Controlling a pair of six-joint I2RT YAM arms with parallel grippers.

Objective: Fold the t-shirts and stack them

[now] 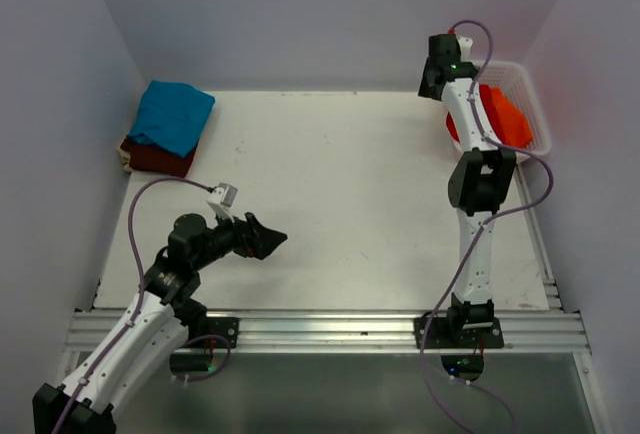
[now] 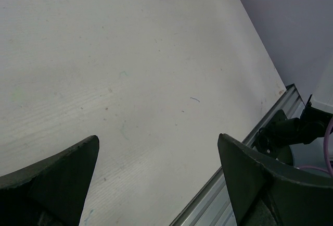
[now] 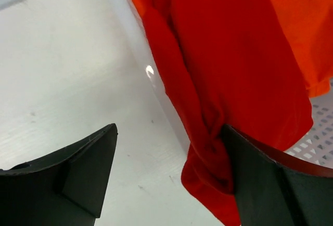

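Note:
At the back right a white basket (image 1: 530, 104) holds red and orange shirts (image 1: 508, 119). My right gripper (image 1: 432, 89) is at the basket's left rim, fingers open, with a red shirt (image 3: 234, 80) draped over that rim and lying against the right finger. An orange shirt (image 3: 302, 23) lies beside it in the basket. A folded blue shirt (image 1: 172, 114) lies on dark brown and beige ones (image 1: 150, 157) at the back left. My left gripper (image 1: 265, 239) stands open and empty above the front left of the table (image 1: 330, 184).
The middle of the white table is clear. Grey walls surround it on the back and sides, and a metal rail (image 1: 330, 329) runs along the front edge.

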